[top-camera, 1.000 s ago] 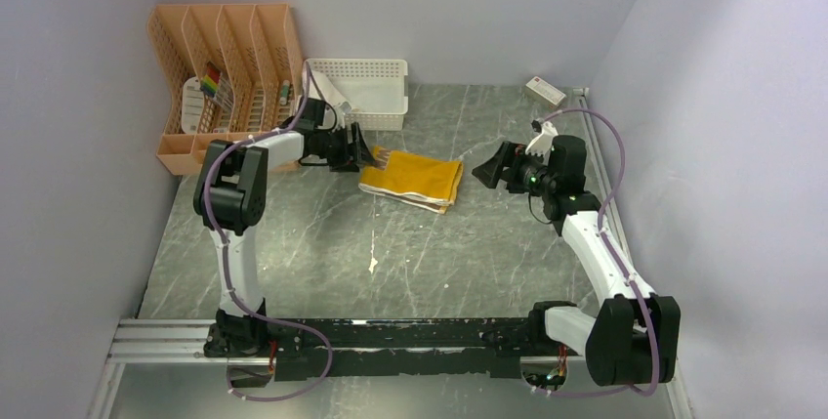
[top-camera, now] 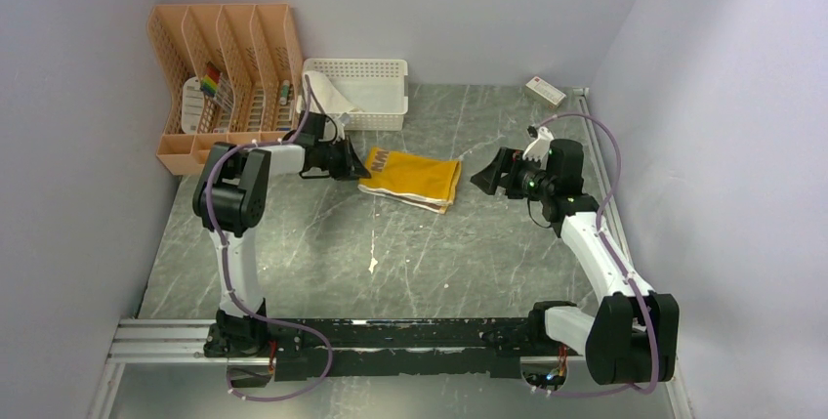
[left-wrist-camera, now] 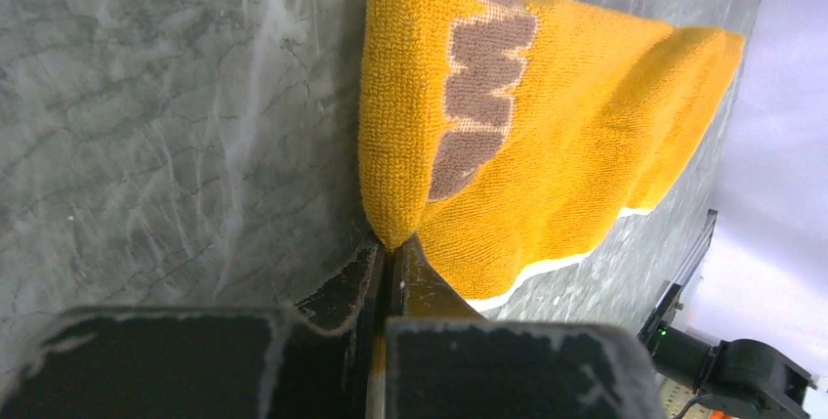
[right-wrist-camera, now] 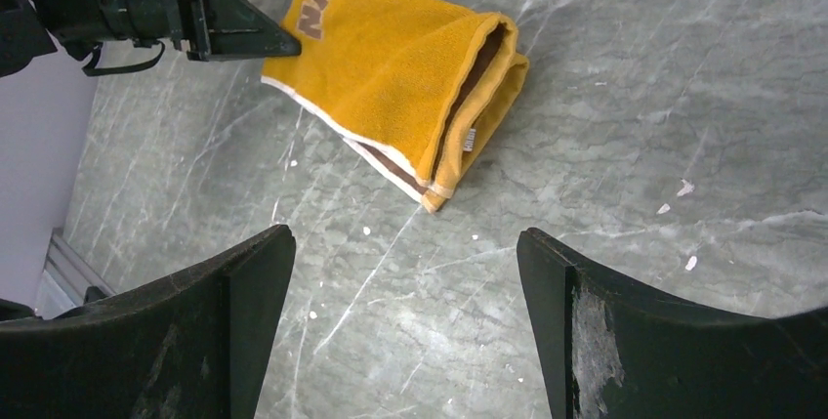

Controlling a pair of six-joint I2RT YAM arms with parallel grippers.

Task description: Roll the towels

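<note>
A folded yellow towel point(top-camera: 415, 175) with a brown patterned patch and white edging lies flat near the middle of the table. In the left wrist view my left gripper is shut on the towel's folded left edge. My right gripper point(top-camera: 485, 183) stands open to the right of the towel, apart from it. From the right wrist view, the towel point(right-wrist-camera: 391, 58) shows its layered right end, slightly parted, with a small tag. Nothing is between the right fingers.
At the back left stands an orange divided rack point(top-camera: 176, 152) holding small items. Beside it, a white basket point(top-camera: 391, 102) contains a pale cloth point(top-camera: 327, 92). A small white box point(top-camera: 545, 91) sits at the back right. The front of the table is clear.
My left gripper came toward the front and shut on the towel's left edge. The towel has hardly shifted; the right arm is almost still.
</note>
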